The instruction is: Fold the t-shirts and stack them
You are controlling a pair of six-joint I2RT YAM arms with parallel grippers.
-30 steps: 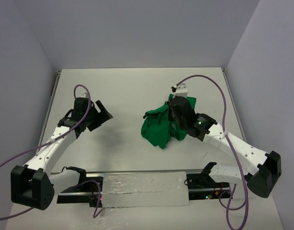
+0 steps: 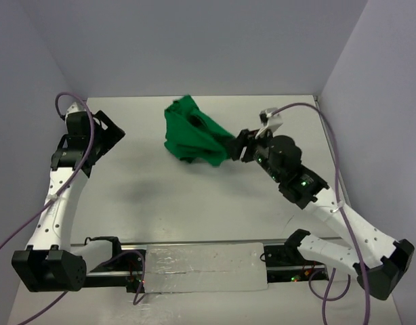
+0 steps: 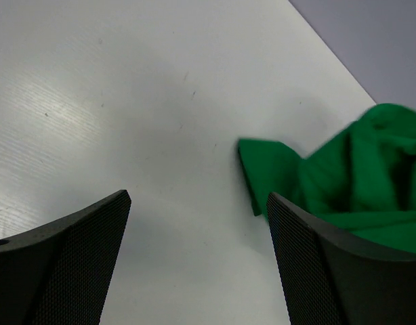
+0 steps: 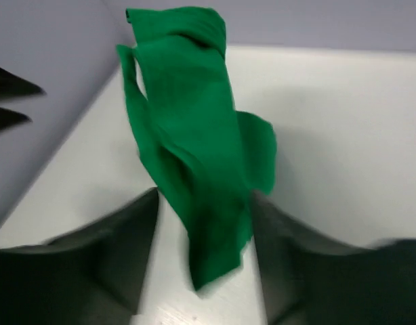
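Note:
A bunched green t-shirt (image 2: 194, 135) is at the back middle of the table, blurred in the wrist views. My right gripper (image 2: 238, 146) is just off its right end. In the right wrist view the blurred fingers (image 4: 137, 220) stand apart, and the shirt's narrow lower end (image 4: 215, 264) shows in the gap, with no visible pinch. My left gripper (image 2: 114, 130) is at the far left, clear of the shirt. Seen from the left wrist, its fingers (image 3: 93, 237) are wide apart over bare table, with the shirt (image 3: 276, 169) off to the right.
The white table (image 2: 147, 210) is bare in front and on the right. Grey walls (image 2: 194, 47) close in the back and both sides. Purple cables (image 2: 338, 169) loop along both arms.
The shirt has shifted left and toward the back, and is bunched differently. My right gripper went right, off the shirt. The left arm has drawn left.

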